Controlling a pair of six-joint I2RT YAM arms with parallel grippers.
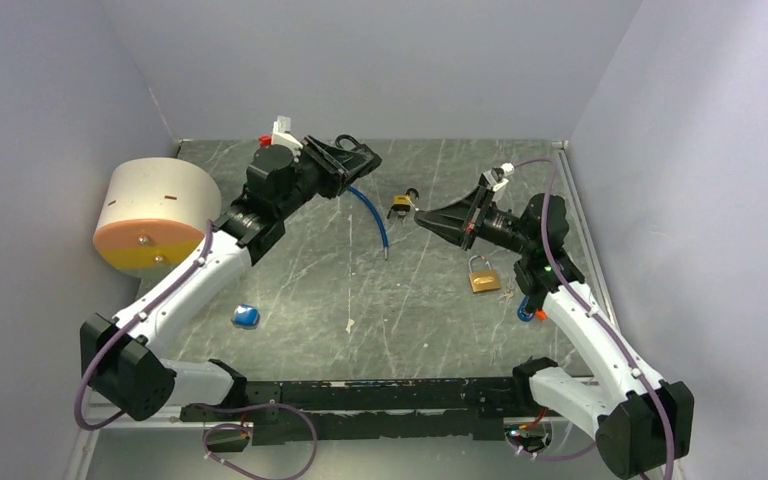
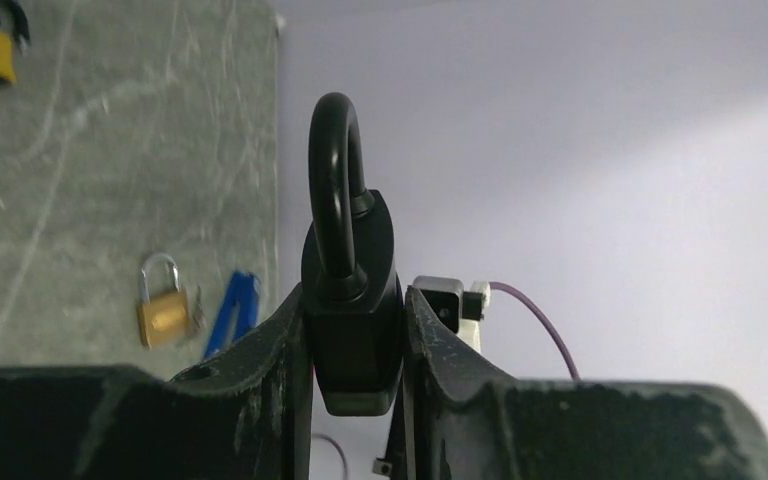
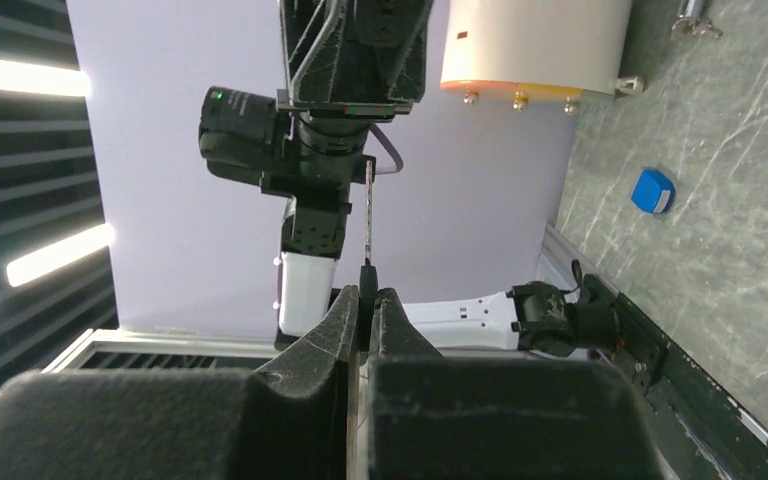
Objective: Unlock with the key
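Observation:
A black padlock (image 2: 350, 330) with its shackle upright sits between the fingers of my left gripper, shut on its body; in the top view that gripper (image 1: 353, 160) is raised at the upper middle. My right gripper is shut on a thin key (image 3: 368, 210) by its black head, the blade pointing out. In the top view the right gripper (image 1: 420, 215) faces left, apart from the black padlock, its key tip near a yellow padlock (image 1: 398, 208) on the table below.
A brass padlock (image 1: 484, 280) with small keys lies right of centre, a blue object beside it. A blue hose (image 1: 370, 210), a small blue object (image 1: 245, 315) and a white drum (image 1: 155, 200) occupy the middle and left. The front middle is mostly clear.

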